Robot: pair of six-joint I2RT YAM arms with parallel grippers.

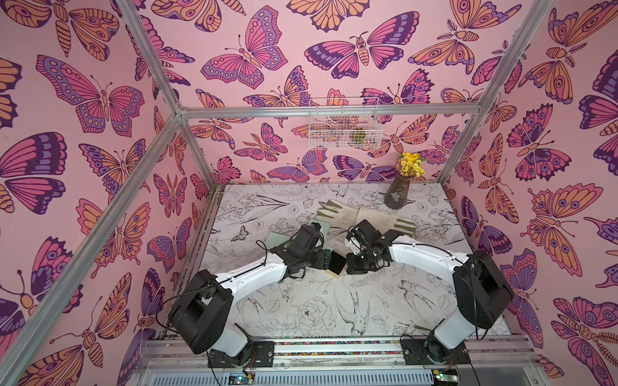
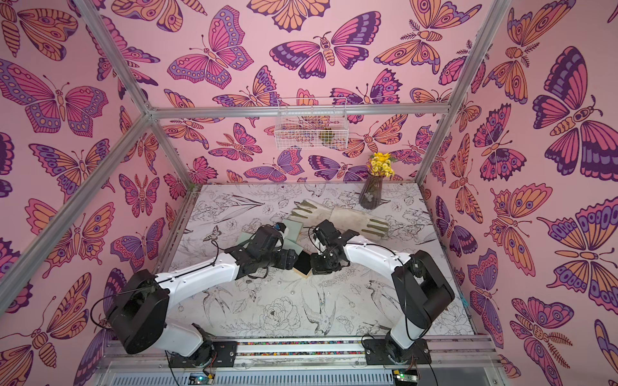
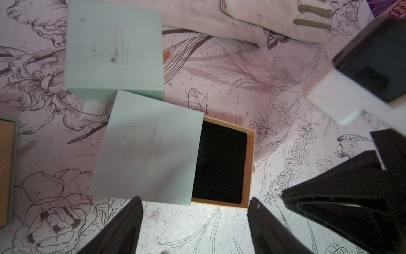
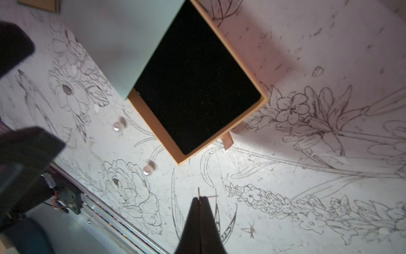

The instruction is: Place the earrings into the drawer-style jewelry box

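Note:
A pale green jewelry box lies on the patterned table with its tan-rimmed, black-lined drawer pulled partly out to the right. The drawer looks empty. On the table beside the box are two pearl earrings, one pearl being closer to the lid. My left gripper is open over the box's near side, nothing between its fingers. Just off the drawer's corner, my right gripper is shut; a thin line shows at its tips, and I cannot tell whether it is held or printed on the table.
Another pale green box touches the first from behind. An open tan-lined box is to the left. Gloves and a flower vase stand farther back. The front table area is mostly clear.

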